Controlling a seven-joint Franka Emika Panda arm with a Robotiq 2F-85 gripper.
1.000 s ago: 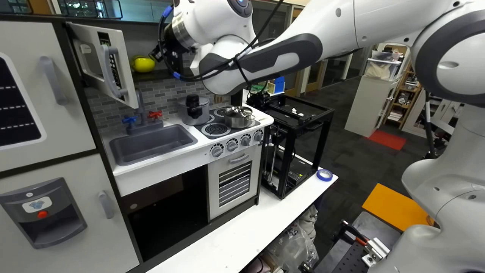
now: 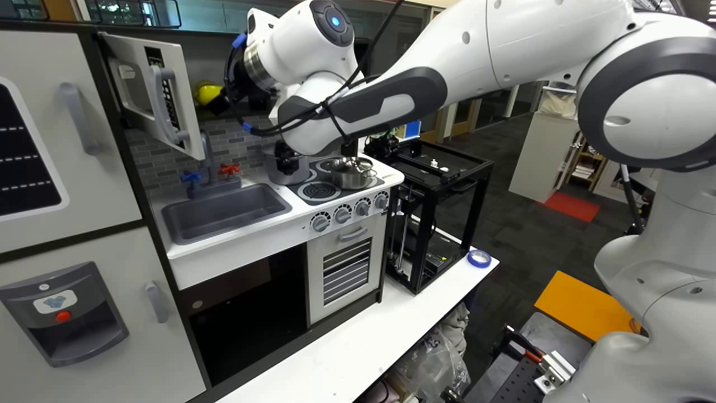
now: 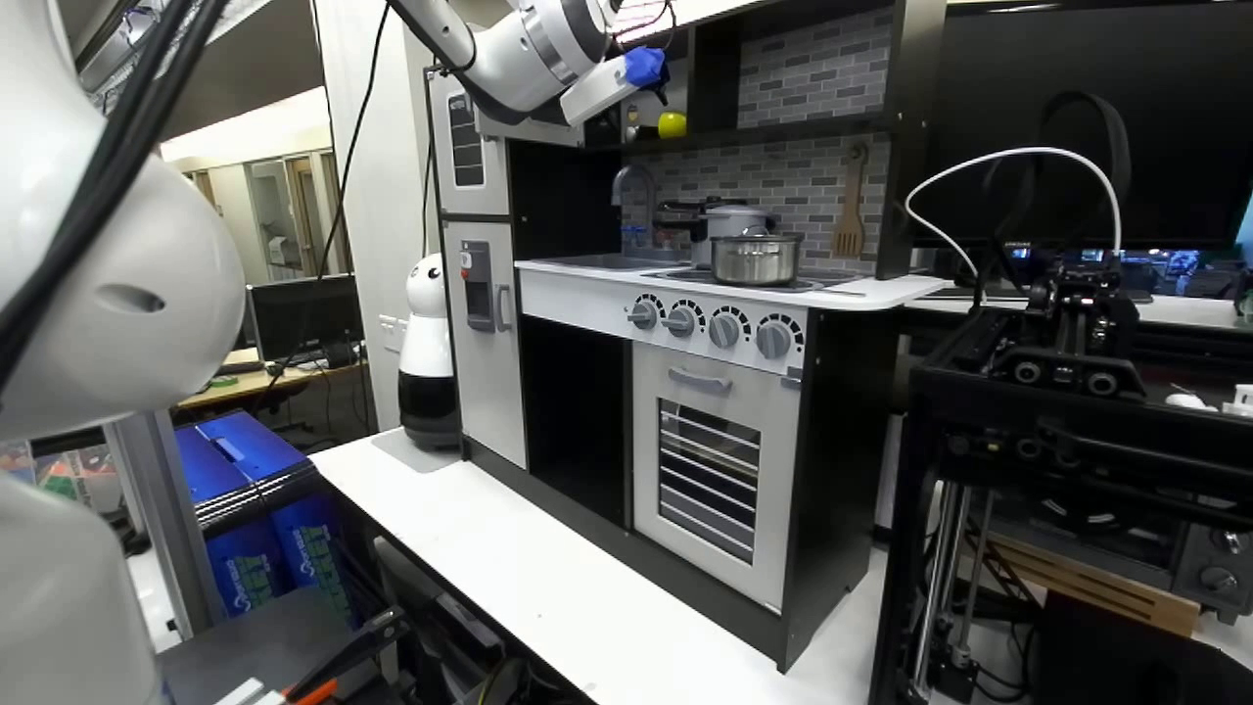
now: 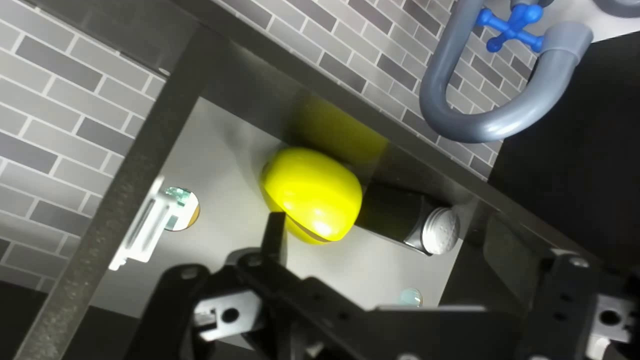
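A glossy yellow rounded object [image 4: 315,192] sits inside the shelf compartment above the sink, also visible in exterior view 1 as a yellow shape [image 2: 206,93] and in exterior view 2 as a small yellow spot [image 3: 672,124]. My gripper stands open, its fingers spread wide. In the wrist view, the left finger [image 4: 274,237] overlaps the near edge of the yellow object; whether they touch, I cannot tell. Exterior view 1 has the gripper [image 2: 218,103] right beside it, partly covering its lower right.
A black bottle with a silver cap [image 4: 441,231] lies against the yellow object. Close by are the shelf's dark edge [image 4: 135,162], the grey faucet [image 4: 474,123] and the open cabinet door [image 2: 158,94]. Pots, including a steel one [image 2: 352,176], stand on the stove below.
The arm has moved left and slightly down in exterior view 1, bringing the gripper from just right of the yellow object to partly in front of it.
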